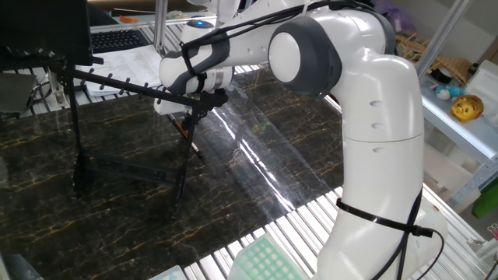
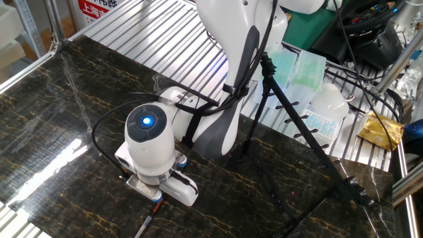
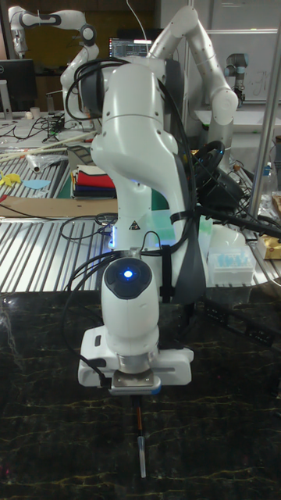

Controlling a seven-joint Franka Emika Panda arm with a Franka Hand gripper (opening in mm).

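Note:
A thin brush- or pen-like stick, dark and reddish with a pale end (image 3: 142, 455), slants across the dark marbled table (image 1: 264, 167) beneath my gripper (image 3: 138, 398). Its upper part passes under the hand in exterior view 3. The hand points down close above the table, and its fingers are hidden by its own body, so whether they touch the stick is unclear. In exterior view 2 the stick (image 2: 149, 217) emerges beside the hand. A black rack (image 2: 299, 129) with a row of pegs along its bar stands near the arm.
Clear and greenish plastic boxes (image 2: 305, 73) and a gold packet (image 2: 381, 131) sit on the slatted metal surface beyond the rack. A shiny transparent sheet (image 1: 257, 152) covers part of the table. The table front in exterior view 3 is bare except for the stick.

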